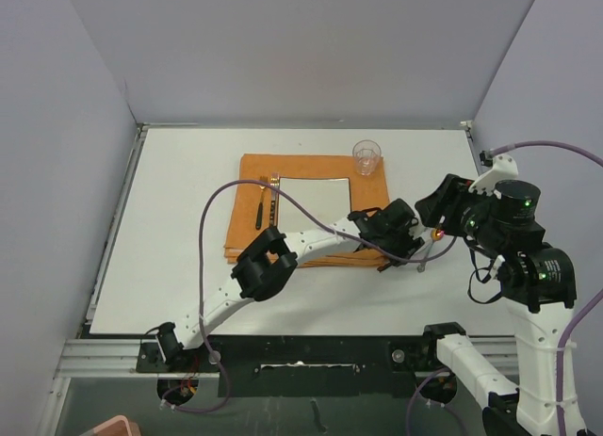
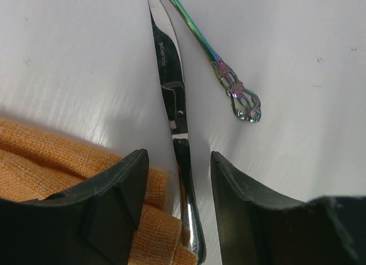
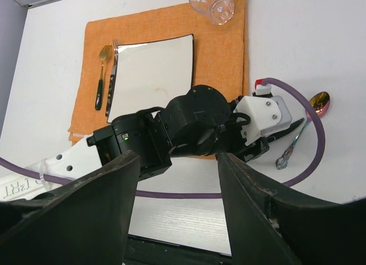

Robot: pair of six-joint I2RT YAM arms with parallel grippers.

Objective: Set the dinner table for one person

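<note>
My left gripper is open at the placemat's right edge, around the handle end of a silver knife (image 2: 171,87) lying beside the folded orange cloth (image 2: 57,162). A rainbow-handled spoon (image 2: 240,102) lies right of the knife. On the orange placemat (image 3: 223,59) sit a white square plate (image 3: 151,64), a gold fork (image 3: 100,76) and another utensil (image 3: 113,76) at its left, and a glass (image 3: 220,7) at the upper right. My right gripper stands open, raised above the table's right side.
The left arm (image 1: 273,266) crosses the front of the placemat and hides part of it. The table (image 1: 160,201) is clear on the left. Walls enclose the back and sides.
</note>
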